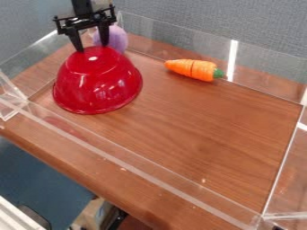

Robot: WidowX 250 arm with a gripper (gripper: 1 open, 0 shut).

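Note:
A glossy red bowl (97, 88) lies upside down at the left of the wooden surface. My gripper (90, 43) is above it at the top left, its fingers around the top of the bowl or just behind it; whether they are open or closed on something I cannot tell. A pale purple object (115, 38) is partly hidden behind the gripper and bowl. An orange toy carrot (192, 68) with a green end lies at the back, right of the bowl.
Clear plastic walls border the surface on all sides. The middle and right front of the wood are free. Grey padded walls stand at the back, and a gap with clutter shows at the lower left.

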